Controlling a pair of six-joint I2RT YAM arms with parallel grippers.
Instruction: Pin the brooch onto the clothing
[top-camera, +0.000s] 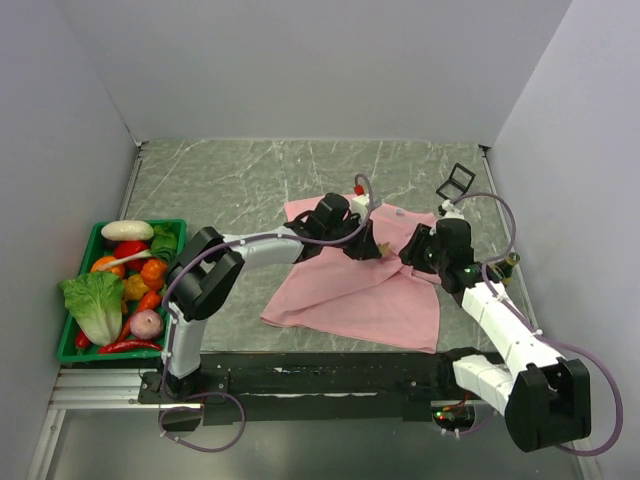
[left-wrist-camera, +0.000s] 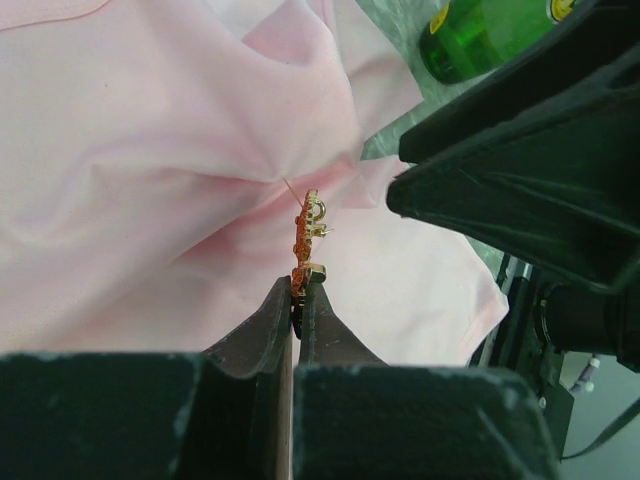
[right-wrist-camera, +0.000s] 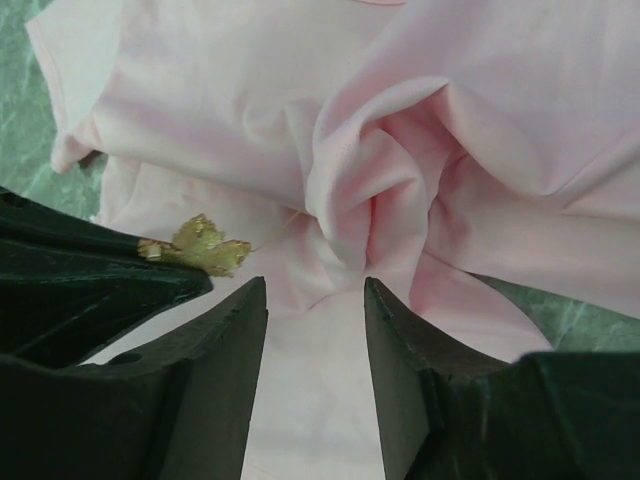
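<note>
A gold brooch (left-wrist-camera: 308, 240) with orange along its edge is clamped upright in my left gripper, which is shut on it. Its thin pin points away toward a bunched fold of the pink clothing (right-wrist-camera: 350, 200). In the right wrist view the pin's far end meets the fold's edge; whether it passes through the cloth I cannot tell. My right gripper is over the clothing, right of the brooch, its fingertips (right-wrist-camera: 255, 300) apart. Only cloth beyond them shows in the gap. From above, the brooch (top-camera: 385, 249) sits between the two grippers.
A green bottle (left-wrist-camera: 490, 35) stands right of the clothing, close to the right arm. An open black box (top-camera: 456, 181) lies at the back right. At far left is a green basket (top-camera: 183, 240) of vegetables. The table's back left is bare.
</note>
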